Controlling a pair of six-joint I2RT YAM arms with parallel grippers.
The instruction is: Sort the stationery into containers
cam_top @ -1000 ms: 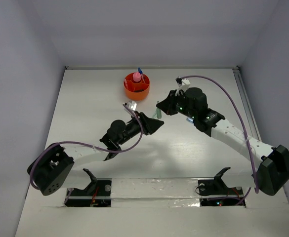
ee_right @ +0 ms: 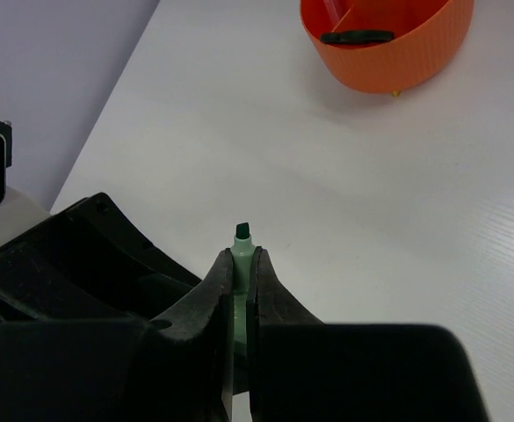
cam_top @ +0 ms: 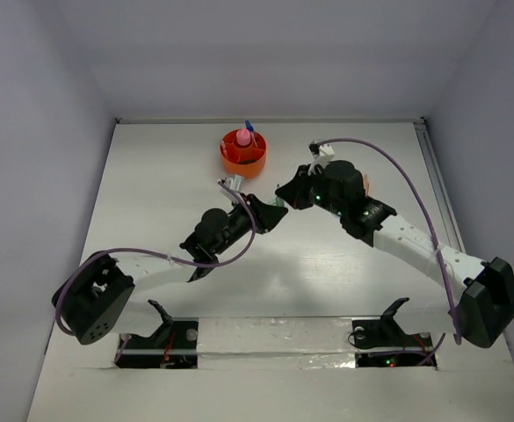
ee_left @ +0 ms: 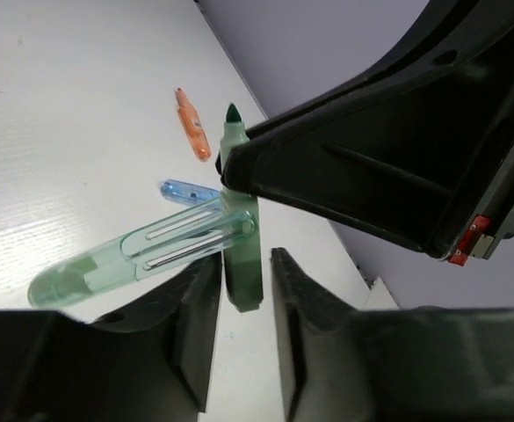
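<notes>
My two grippers meet near the middle of the table in the top view. The right gripper is shut on a pale green marker (ee_right: 242, 244), held upright with its dark tip up. My left gripper (cam_top: 272, 214) is shut, with a clear mint cap (ee_left: 85, 275) with a clip at its fingertips, lying crosswise against the marker's body in the left wrist view. An orange organiser (cam_top: 243, 163) with pens and pink items stands at the back; a dark item lies in it in the right wrist view.
An orange marker (ee_left: 191, 126) and a blue marker (ee_left: 189, 194) lie on the table on the right side, partly hidden by the right arm from above. The table (cam_top: 142, 185) is clear at the left, with walls around it.
Over the last second my left gripper has shifted slightly toward the back and closer to the right one, hiding more of the green marker from above. The organiser has not moved.
</notes>
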